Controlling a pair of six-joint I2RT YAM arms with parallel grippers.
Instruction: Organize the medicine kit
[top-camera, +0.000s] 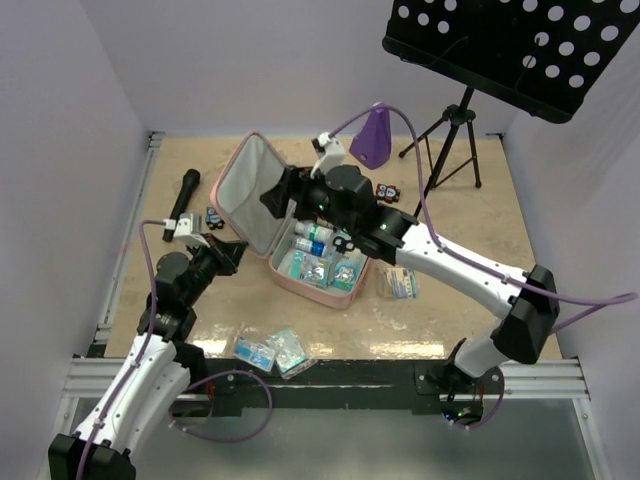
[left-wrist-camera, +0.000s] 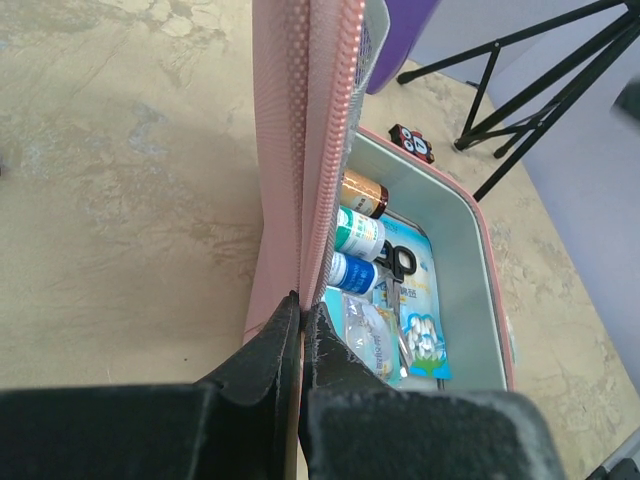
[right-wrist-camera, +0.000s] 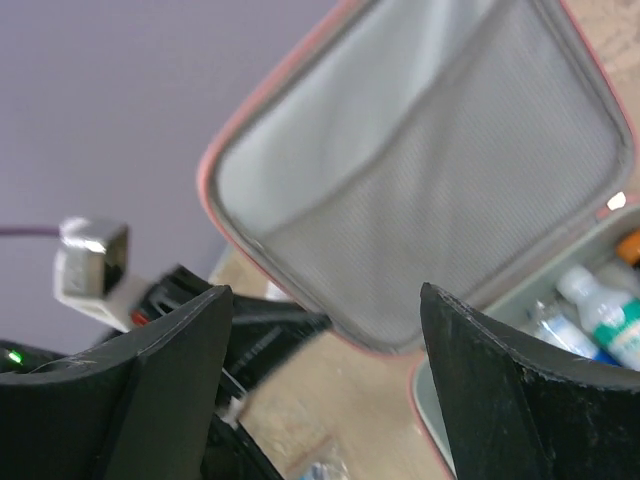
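Note:
The pink medicine kit (top-camera: 325, 296) lies with its lid (top-camera: 250, 190) tilted up steeply on the hinge. Bottles, including a blue-and-white one (left-wrist-camera: 352, 273), black-handled scissors (left-wrist-camera: 398, 262) and plastic packets (left-wrist-camera: 370, 338) lie inside. My left gripper is shut, its fingertips at the lid's edge; whether the edge is pinched or only touched, I cannot tell. My right gripper stands open above the kit, in front of the lid's grey mesh inner side, nothing between its fingers. In the top view the right arm hides part of the kit.
Two packets (top-camera: 256, 353) (top-camera: 290, 350) lie at the front table edge, another (top-camera: 402, 283) right of the kit. A black object (top-camera: 184, 195) lies at the left, a purple stand (top-camera: 373, 138) at the back. A tripod's legs (top-camera: 455, 150) stand at the right rear.

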